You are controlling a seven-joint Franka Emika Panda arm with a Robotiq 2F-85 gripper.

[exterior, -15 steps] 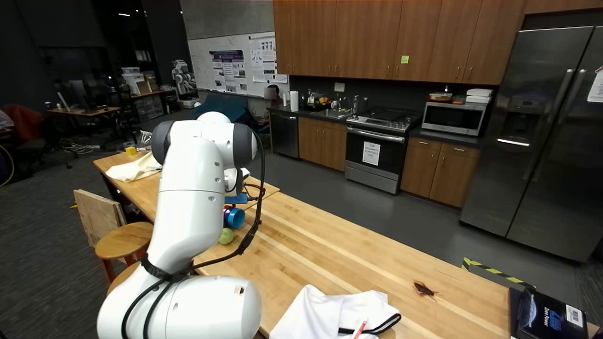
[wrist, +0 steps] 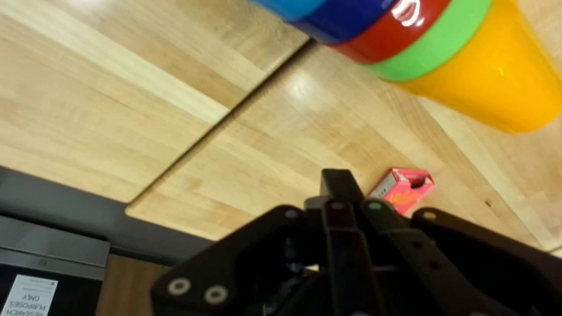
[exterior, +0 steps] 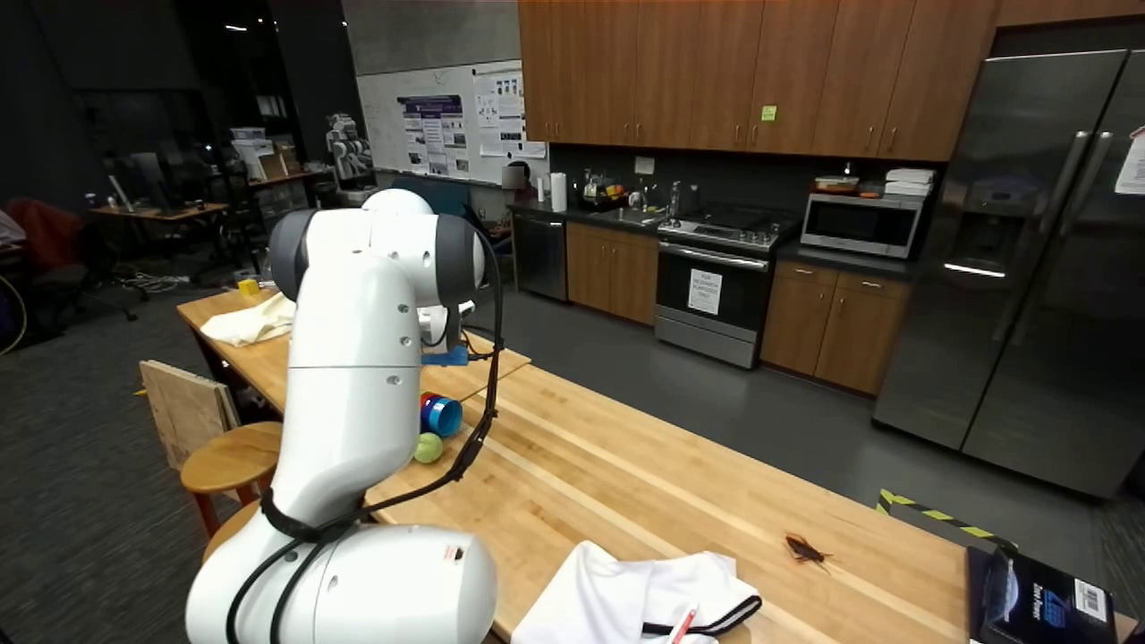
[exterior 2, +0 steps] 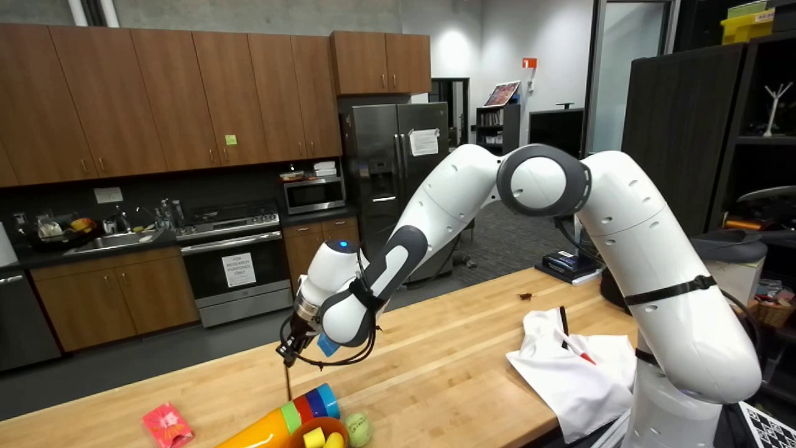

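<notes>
In the wrist view my gripper is shut, and nothing shows between its fingers. It hangs above the wooden table, with a small pink box (wrist: 414, 185) in view just beyond the fingertips, partly covered by them. A row of nested cups in blue, red, green and orange (wrist: 482, 79) lies on its side on the table at the upper right. From the second exterior view, the gripper (exterior 2: 286, 357) is over the far part of the table; the pink box (exterior 2: 168, 425) lies to its left and the cups (exterior 2: 267, 432) lie nearer the camera.
Beside the cups are a tennis ball (exterior 2: 359, 429) and an orange bowl (exterior 2: 298, 434) holding yellow items. White cloth (exterior 2: 579, 377) with a red pen on it, a dark insect-like object (exterior: 805, 548) and a black box (exterior: 1047, 603) occupy the other end. Mid-table is clear.
In the first exterior view, the arm's wrist end has risen and shifted slightly left, farther from the camera. The cups, ball and cloth appear unmoved.
</notes>
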